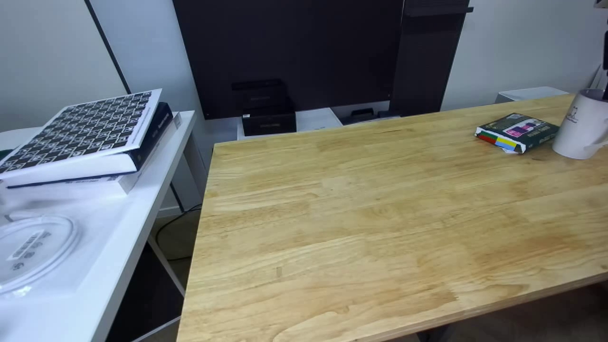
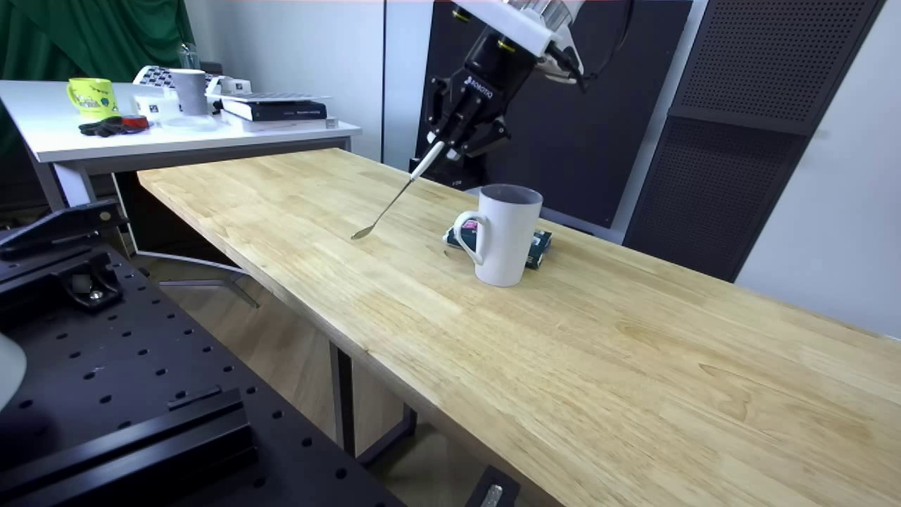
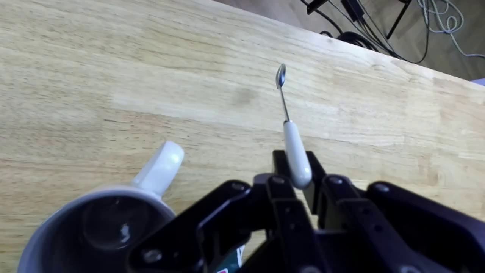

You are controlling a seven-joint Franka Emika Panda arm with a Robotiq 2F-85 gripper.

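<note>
A small spoon with a white handle (image 3: 294,148) and a metal bowl (image 3: 280,76) is gripped near its handle's end. My gripper is shut on that handle. In exterior view 2 the gripper (image 2: 443,145) is up above the table, and the spoon (image 2: 388,203) slants down and to the left from it. A white mug (image 2: 504,236) stands upright on the table, apart from the spoon. From the wrist, the mug's handle (image 3: 160,168) and dark inside (image 3: 107,223) show at lower left; its interior looks empty apart from a glint.
A green packet (image 1: 517,132) lies beside the mug, mostly hidden behind it in exterior view 2. Most of the wooden table (image 1: 370,228) is bare. A white side table (image 2: 101,139) with books, cups and other items stands apart at its far end.
</note>
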